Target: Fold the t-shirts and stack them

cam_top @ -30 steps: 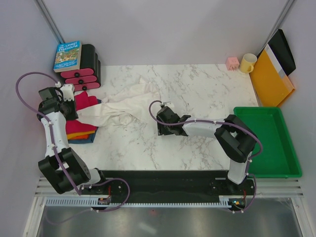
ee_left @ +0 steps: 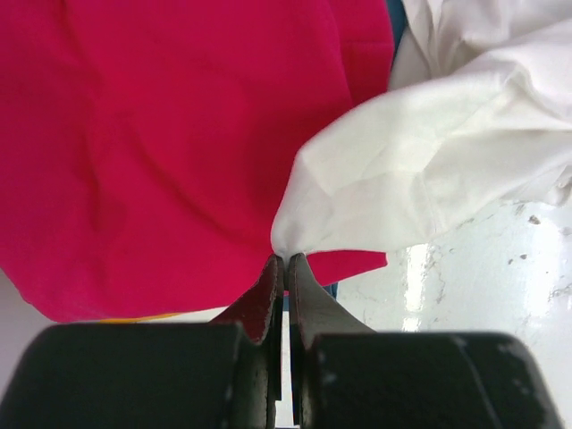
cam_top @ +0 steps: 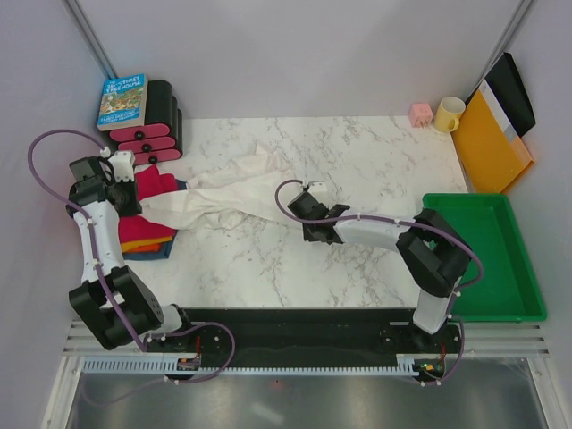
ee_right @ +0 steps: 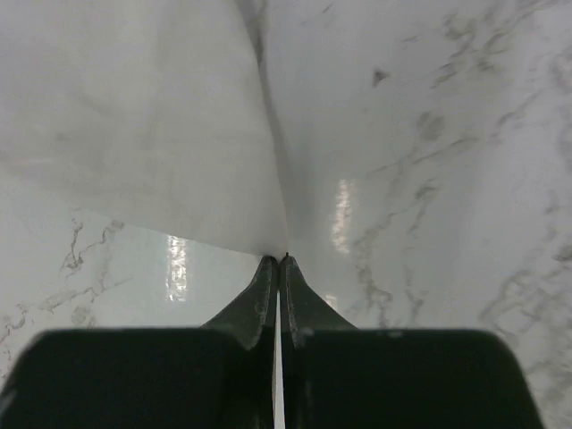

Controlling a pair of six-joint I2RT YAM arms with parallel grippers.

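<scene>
A white t-shirt (cam_top: 219,198) lies bunched and stretched between my two grippers. In the left wrist view, my left gripper is shut on one corner of the white cloth (ee_left: 393,170), over the red shirt (ee_left: 197,152). My right gripper has its fingers together on another corner of the same shirt (ee_right: 170,125), above the marble table. Folded shirts, red (cam_top: 134,234) on top with yellow, orange and blue edges below, are stacked at the left, partly behind the left arm.
Black and red boxes (cam_top: 161,116) with a book (cam_top: 122,102) on top stand at the back left. A green bin (cam_top: 527,308) is on the right. A yellow mug (cam_top: 449,114) and a pink block (cam_top: 420,114) sit at the back right. The table's front middle (cam_top: 268,277) is bare.
The right gripper has moved slightly right, drawing the white cloth out. The left gripper keeps its grip and has barely shifted.
</scene>
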